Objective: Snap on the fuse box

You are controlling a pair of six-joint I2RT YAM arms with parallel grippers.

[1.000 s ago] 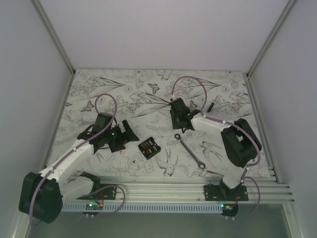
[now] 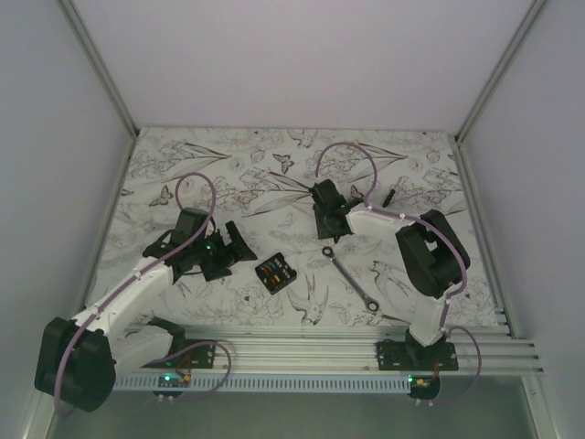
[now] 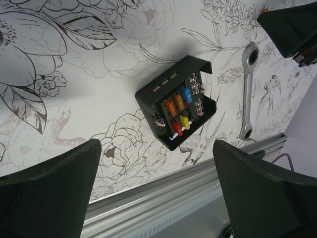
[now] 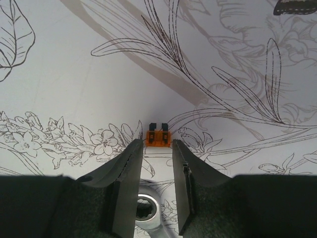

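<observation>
The open black fuse box (image 2: 275,273) lies on the floral tabletop, holding coloured fuses; in the left wrist view it (image 3: 175,104) is centred between the fingers of my left gripper, which stands open above it with nothing held. My right gripper (image 2: 331,229) is up at the centre right. In the right wrist view an orange piece (image 4: 158,142) with dark prongs shows just beyond the fingertips of my right gripper, whose fingers are close together; whether they grip it is hard to tell.
A double-ended wrench (image 2: 350,279) lies right of the fuse box, its ring end below my right gripper. A dark rod (image 2: 389,198) lies at the back right. Metal rails (image 2: 297,331) run along the front edge. The back of the table is mostly clear.
My right arm has shifted slightly to the left compared with one second ago. The left arm, the fuse box and the wrench look unchanged.
</observation>
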